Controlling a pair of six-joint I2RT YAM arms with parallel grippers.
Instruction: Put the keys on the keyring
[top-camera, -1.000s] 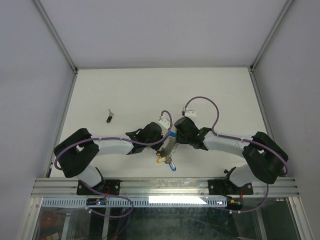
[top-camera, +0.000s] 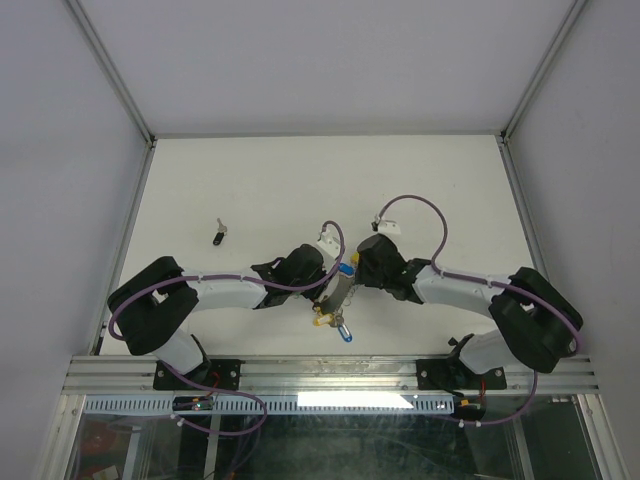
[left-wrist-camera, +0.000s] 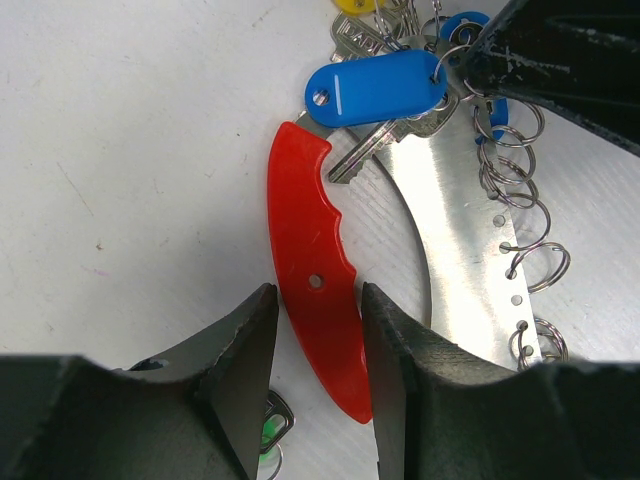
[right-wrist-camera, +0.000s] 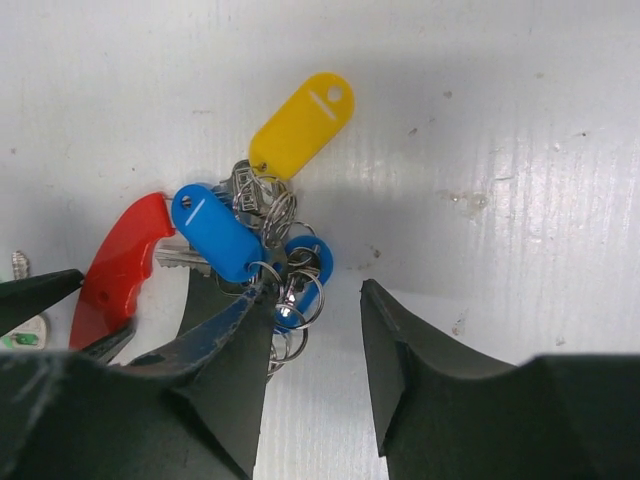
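The key holder is a flat metal plate (left-wrist-camera: 450, 240) with a red curved edge (left-wrist-camera: 305, 230) and several small rings (left-wrist-camera: 525, 185) along its other side. My left gripper is shut on the red edge. At the plate's far end lie keys with a blue tag (left-wrist-camera: 375, 88), which overlaps the plate in the left wrist view. A yellow tag (right-wrist-camera: 302, 125) lies beyond them in the right wrist view. My right gripper stands open by the rings; its left finger (right-wrist-camera: 235, 335) covers part of them, and no key shows between its fingers.
Nearer the front edge lie more keys with a yellow tag (top-camera: 323, 320) and a blue tag (top-camera: 345, 332). A lone key with a black head (top-camera: 219, 238) sits at the left. The back of the white table (top-camera: 330, 170) is bare.
My right gripper has shifted slightly to the right, away from the left one, uncovering more of the yellow tag. The left arm and the plate look unmoved.
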